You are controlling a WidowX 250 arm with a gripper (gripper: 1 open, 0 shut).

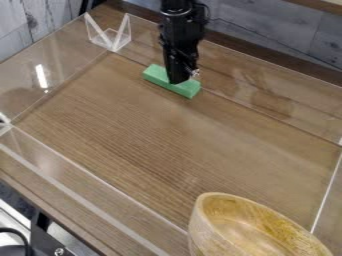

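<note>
My black gripper (179, 72) reaches down from the top middle of the camera view onto a green rectangular block (168, 85) on the wooden table. Its fingertips are at the block's upper side, near the middle; whether they are shut on it or apart is too small to tell.
A clear plastic corner piece stands at the back left. A large yellow container (254, 228) sits at the front right. The middle and left of the table (134, 150) are otherwise bare. A wall runs along the back, and dark cables lie beyond the left edge.
</note>
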